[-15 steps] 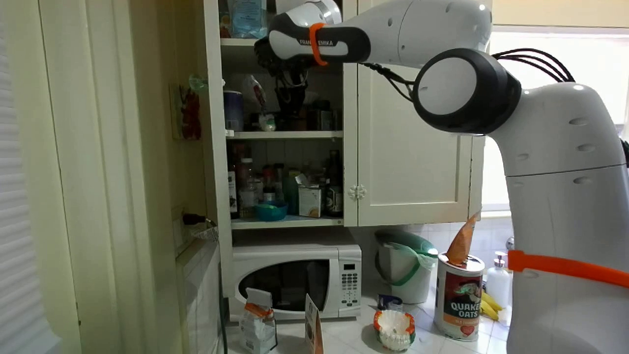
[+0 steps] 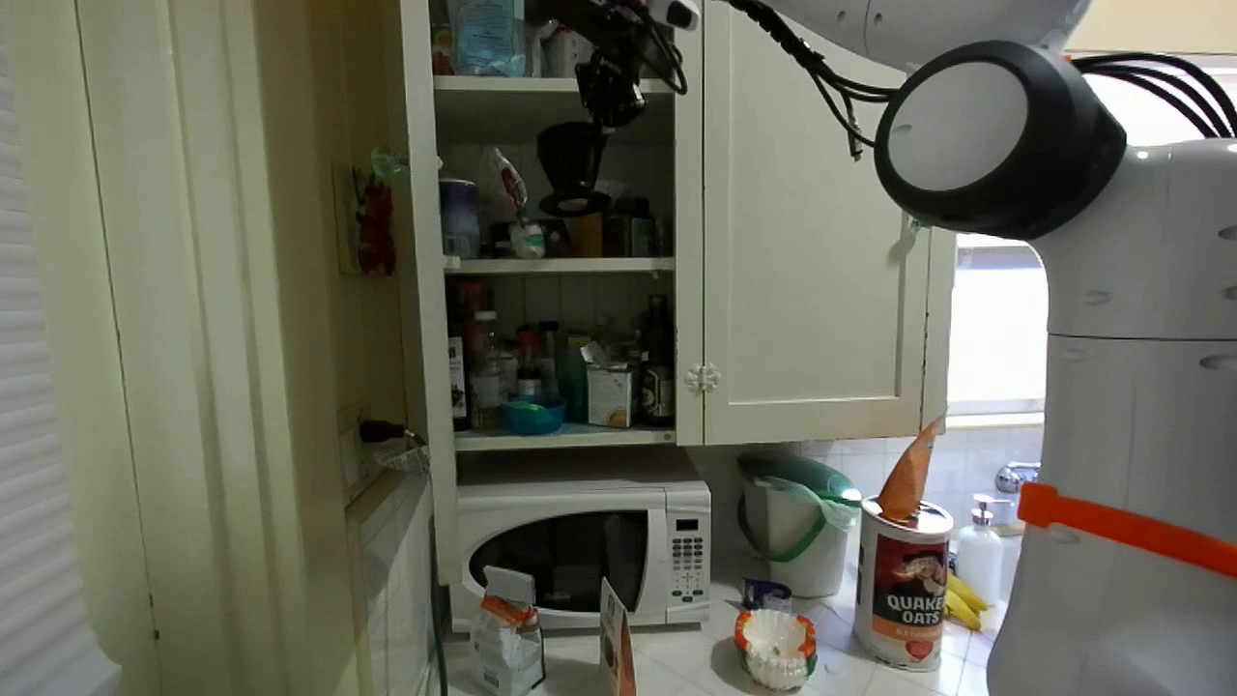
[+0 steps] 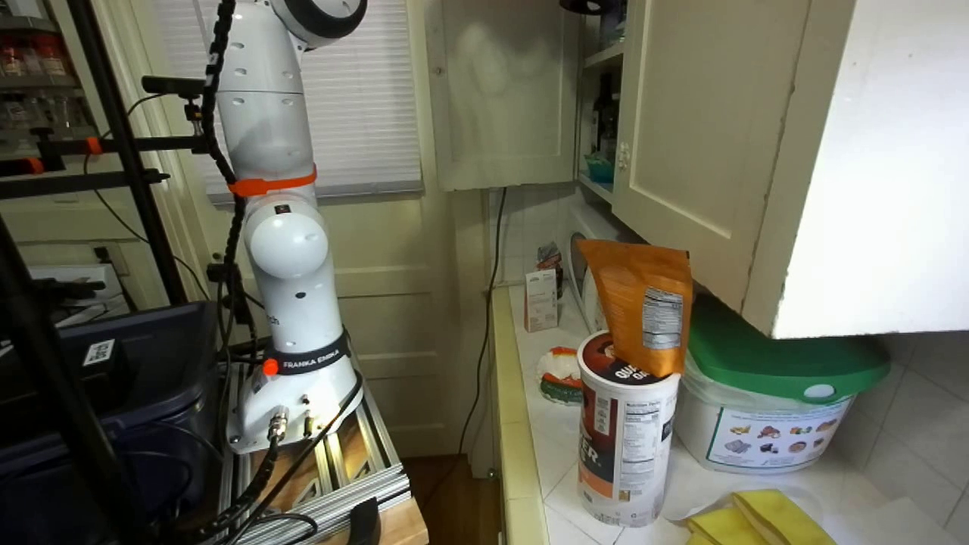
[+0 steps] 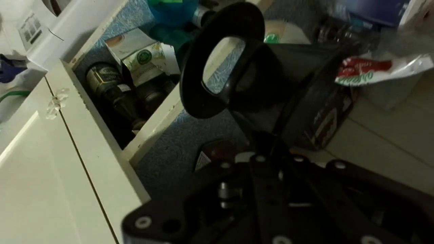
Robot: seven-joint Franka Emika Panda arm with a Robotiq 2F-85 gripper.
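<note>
A black cone-shaped dripper (image 2: 568, 160) with a wide ring base hangs in front of the cabinet's upper open shelf, clear of the shelf board. From above, my gripper (image 2: 602, 120) is shut on its side. In the wrist view the dripper (image 4: 222, 25) extends up and left from the gripper, its base ring tilted across the picture. Dark shapes blur together where the fingers meet the cone, so the exact contact is hard to see. The second exterior view shows only a dark piece of the dripper (image 3: 584, 5) at the top edge.
The upper shelf (image 2: 557, 266) holds a blue canister (image 2: 459, 218), a red-and-white packet (image 2: 506, 180) and dark boxes. Bottles and a tea box (image 2: 609, 394) crowd the shelf below. A closed cabinet door (image 2: 818, 220) stands to the right. Below are a microwave (image 2: 678, 493) and an oats canister (image 2: 906, 597).
The arm has drawn back and up, away from the shelf. The dripper has come out with the gripper and now hangs higher, in plain sight.
</note>
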